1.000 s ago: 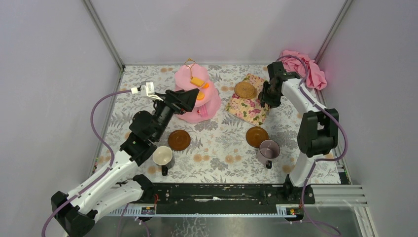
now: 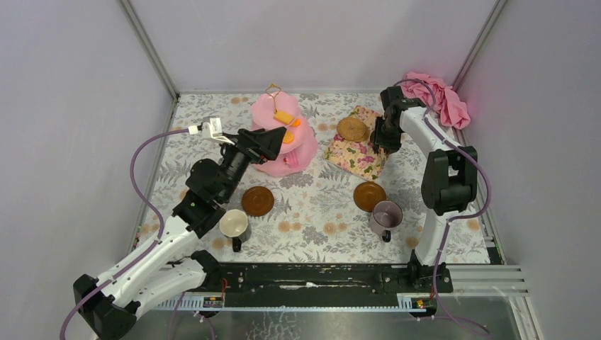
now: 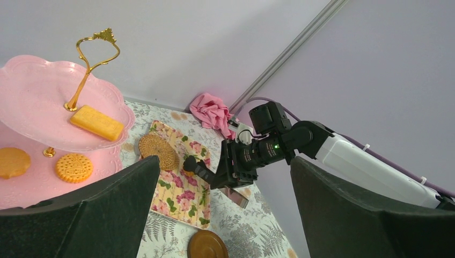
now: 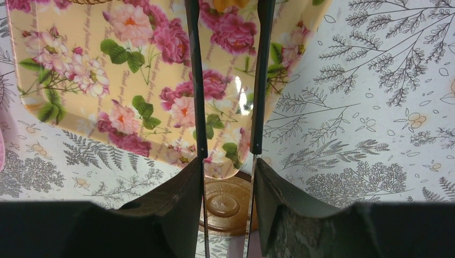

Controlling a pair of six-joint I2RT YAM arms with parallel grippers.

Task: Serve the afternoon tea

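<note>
A floral tray (image 2: 351, 159) lies at the back right, holding a woven round piece (image 2: 352, 127). My right gripper is over it, holding a pair of tongs, their long dark arms still apart around something orange (image 4: 225, 4) at the top edge of the right wrist view, mostly hidden. A pink tiered stand (image 3: 48, 91) with a yellow bar (image 3: 96, 122) and orange biscuits (image 3: 73, 167) stands left of the tray. My left gripper (image 2: 269, 142) hangs open in front of the stand, fingers empty.
Two brown saucers (image 2: 257, 201) lie on the table, with a white cup (image 2: 234, 225) at front left and a grey cup (image 2: 386, 216) at front right. A pink cloth (image 2: 450, 106) sits in the back right corner.
My right arm has shifted slightly, its forearm moving a little left while the gripper stays over the tray. The left arm has not moved.
</note>
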